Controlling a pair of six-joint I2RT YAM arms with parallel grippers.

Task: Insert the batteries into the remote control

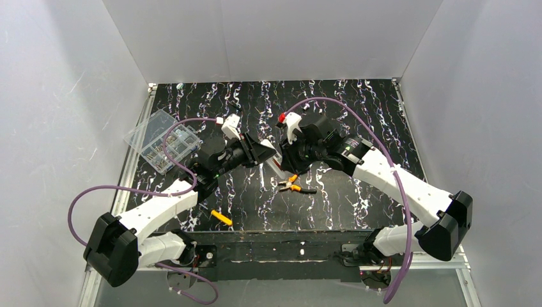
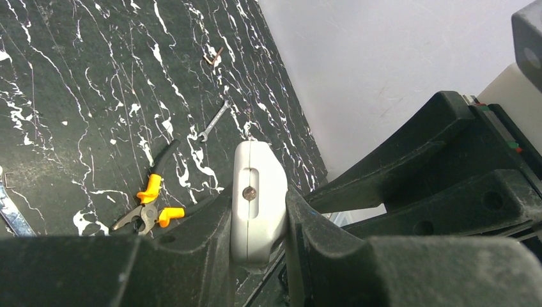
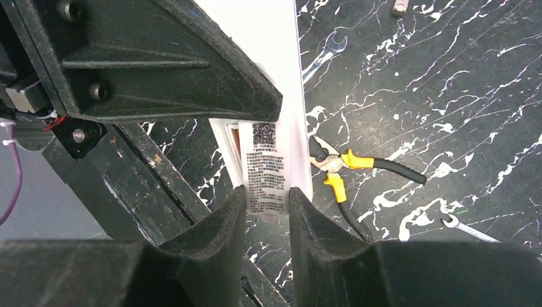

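In the left wrist view, my left gripper is shut on the white remote control [image 2: 259, 192], whose end with a small screw faces the camera. The right wrist view shows the remote's back under a black finger of the left gripper. A white cover [image 3: 266, 169] printed with a label lies along it, with a copper-coloured strip [image 3: 236, 141] showing at its edge. My right gripper has one fingertip on each side of the cover's lower end. Whether they press on it cannot be told. Most of the battery compartment is hidden.
Below the held remote lie orange-and-black pliers [image 1: 297, 188] and a wrench [image 3: 326, 54]. A clear parts box [image 1: 170, 147] stands at the left, and a yellow-handled screwdriver [image 1: 221, 218] lies near the front. Much of the right side of the table is clear.
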